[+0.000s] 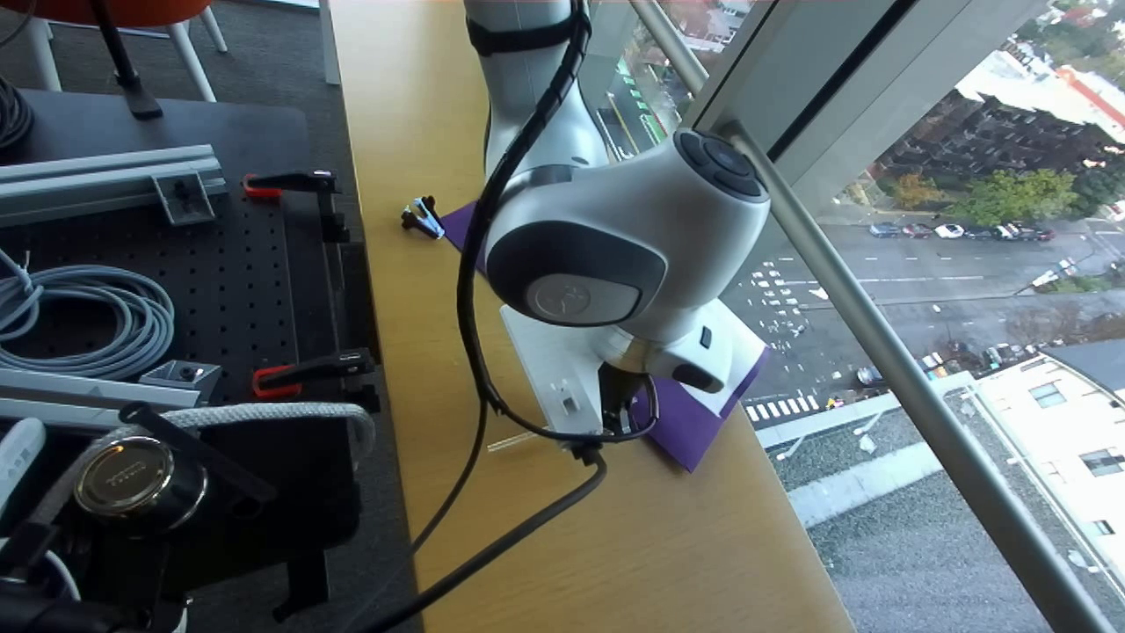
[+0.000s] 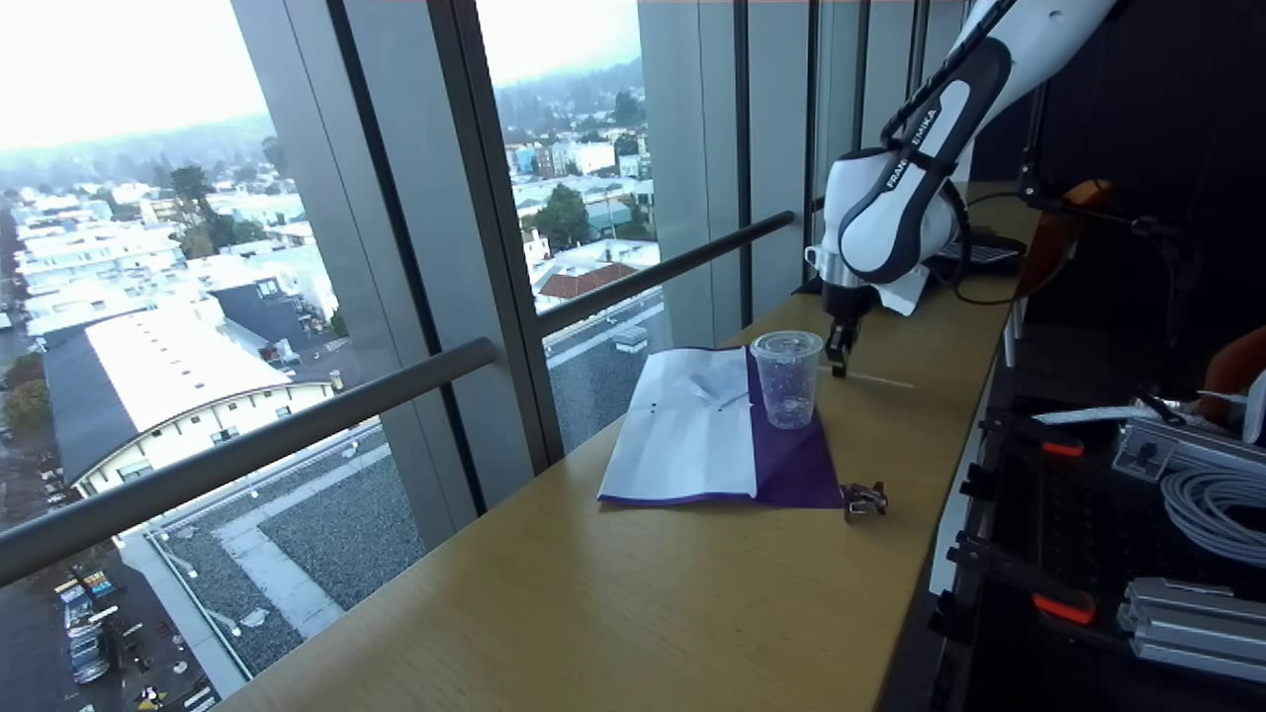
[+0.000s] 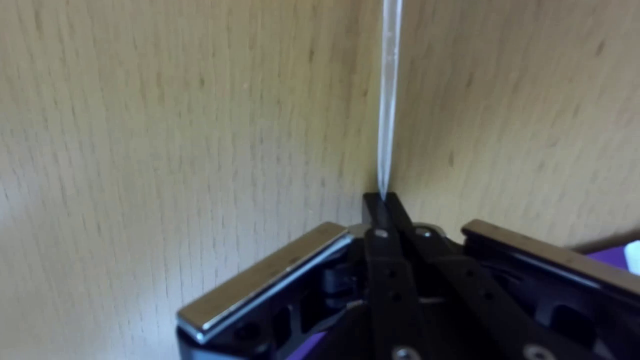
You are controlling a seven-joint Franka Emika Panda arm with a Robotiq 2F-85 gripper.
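Note:
A thin clear straw (image 3: 388,90) runs down from the top of the wrist view to my fingertips. My gripper is shut on it, the black fingers pressed together with the straw's near part hidden between them. In exterior view 2, my gripper (image 2: 840,366) reaches down at the tabletop, and the straw (image 2: 884,381) sticks out to its right. The straw (image 1: 513,441) shows faintly left of the hand in exterior view 1, where the arm covers the fingertips.
A clear plastic cup (image 2: 788,386) stands upright close beside the gripper, on a purple folder (image 2: 797,473) with white papers (image 2: 688,439). A metal clip (image 2: 863,499) lies at the folder's corner. The near table (image 2: 570,593) is bare; a window rail (image 2: 665,279) runs alongside.

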